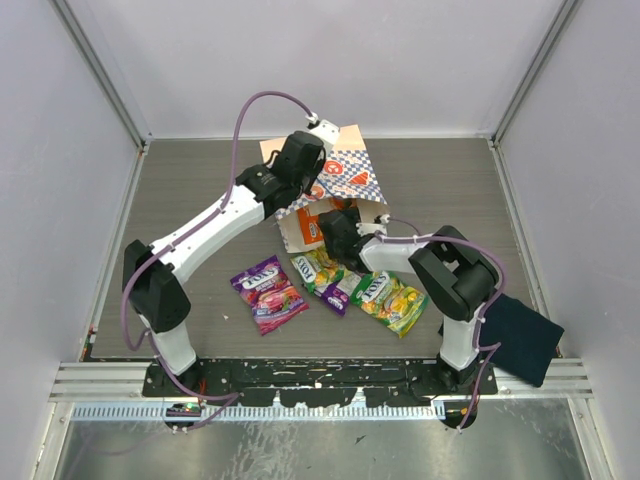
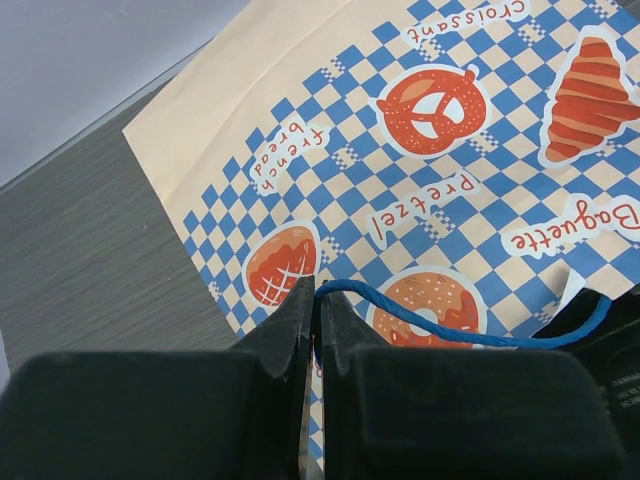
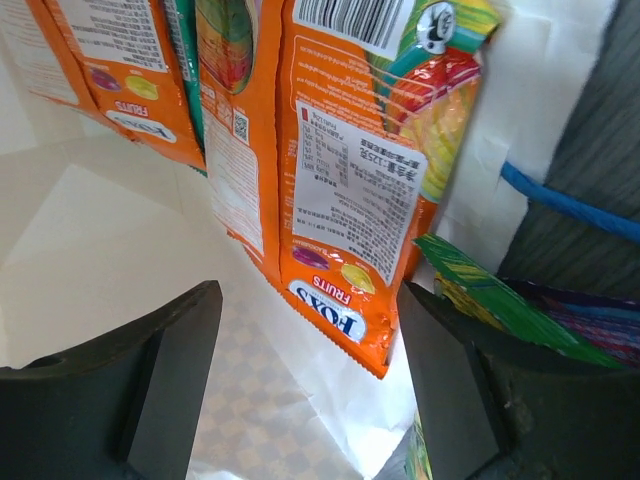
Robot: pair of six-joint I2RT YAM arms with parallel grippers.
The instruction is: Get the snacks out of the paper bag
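The paper bag (image 1: 350, 175) lies open toward the front, printed with pastries on blue checks. My left gripper is shut at its top side, by the blue cord handle (image 2: 450, 332); whether it holds paper or cord is unclear. My right gripper is inside the mouth, fingers apart, just over an orange Fox's fruit snack bag (image 3: 350, 190), with more orange packs (image 3: 125, 80) behind. On the floor outside lie a purple snack bag (image 1: 268, 295) and green-yellow bags (image 1: 390, 300).
A dark cloth pad (image 1: 515, 340) lies at the front right. The floor left and right of the bag is clear. Walls (image 1: 80, 200) bound the workspace.
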